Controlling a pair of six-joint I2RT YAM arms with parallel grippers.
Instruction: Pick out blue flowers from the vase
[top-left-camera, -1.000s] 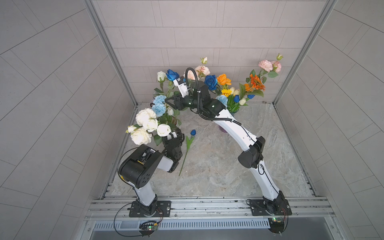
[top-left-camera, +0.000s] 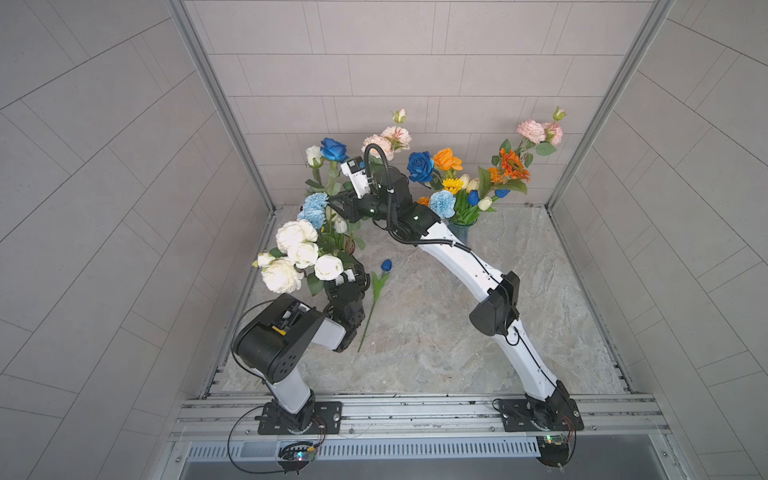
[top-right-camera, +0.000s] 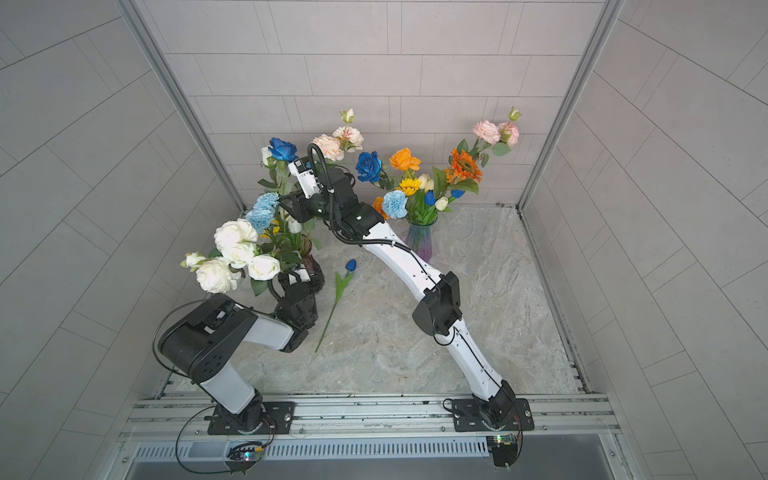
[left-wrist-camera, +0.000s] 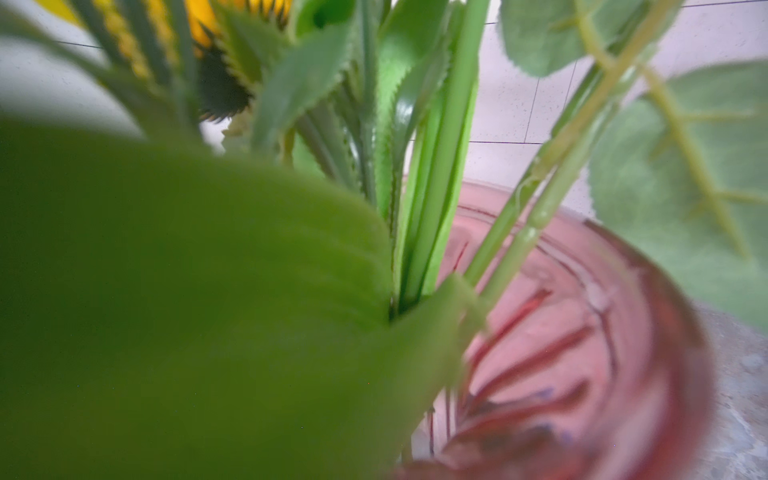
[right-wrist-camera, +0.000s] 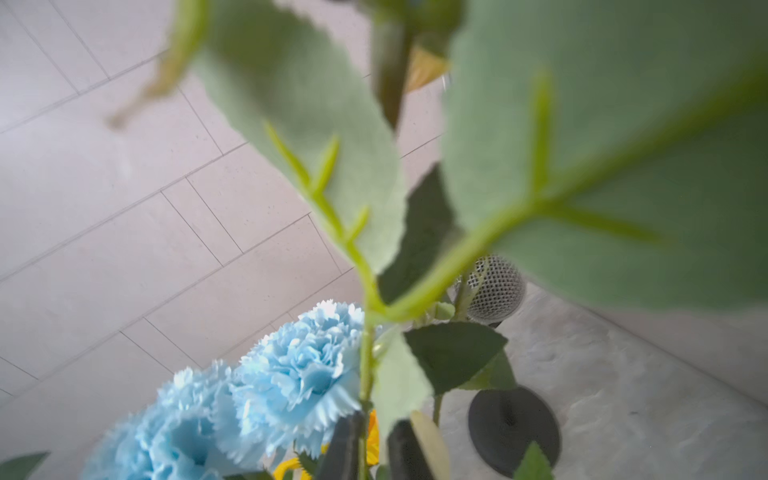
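Light-blue carnations (right-wrist-camera: 296, 376) and a blue rose (top-left-camera: 333, 149) stand in the left bouquet. My right gripper is among them, fingertips either side of a green stem beside the carnations; whether it is closed on it is unclear. My left gripper (top-left-camera: 350, 272) is low at the same bouquet's vase (left-wrist-camera: 656, 344), whose pink rim shows behind a big leaf in the left wrist view; its fingers are hidden there. A loose blue tulip (top-left-camera: 386, 265) lies on the table to its right.
A second vase (top-right-camera: 419, 240) with blue, orange, yellow and pink flowers stands at the back right, behind my right arm. White roses (top-left-camera: 296, 240) overhang my left arm. The table's right part (top-left-camera: 544, 304) is clear.
My right gripper has shifted slightly left, and the blue rose and white bud at the top of the left bouquet have moved leftward. The left arm has shifted very slightly.
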